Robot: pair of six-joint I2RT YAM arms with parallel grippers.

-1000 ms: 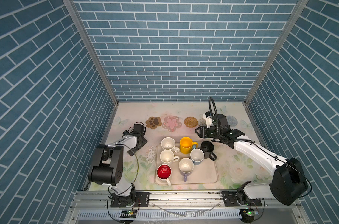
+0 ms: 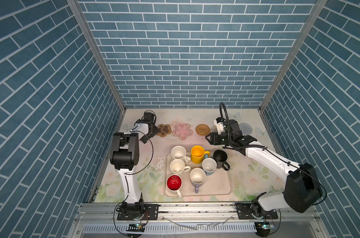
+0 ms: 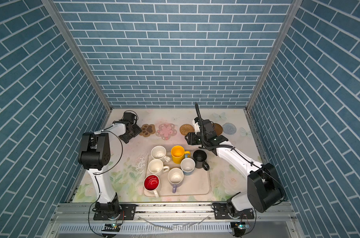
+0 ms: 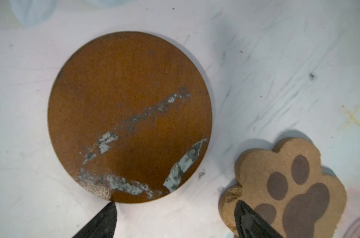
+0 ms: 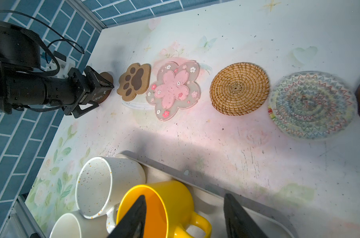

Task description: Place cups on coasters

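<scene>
My left gripper is open and empty above the table's back left, by a round brown coaster [image 4: 128, 107] and a paw coaster [image 4: 306, 186]. A pink flower coaster [image 2: 182, 131], woven coaster [image 5: 239, 88], patterned coaster [image 5: 311, 105] and more round coasters continue rightward. My right gripper hangs open, empty, above the tray's back edge near a yellow cup [image 5: 178, 200]. The tray holds white cups [image 2: 178, 152], a red-lined cup [image 2: 174, 182], a black cup [image 2: 220, 157], a light blue cup [image 2: 209, 164] and a lilac-handled cup [image 2: 197, 177].
The tray [image 2: 221, 186] fills the front middle of the table [image 2: 247, 178]. Tiled walls close in the back and sides. The back strip behind the coasters is clear.
My left gripper has moved toward the back, over the left end of the coaster row. My right arm has shifted slightly.
</scene>
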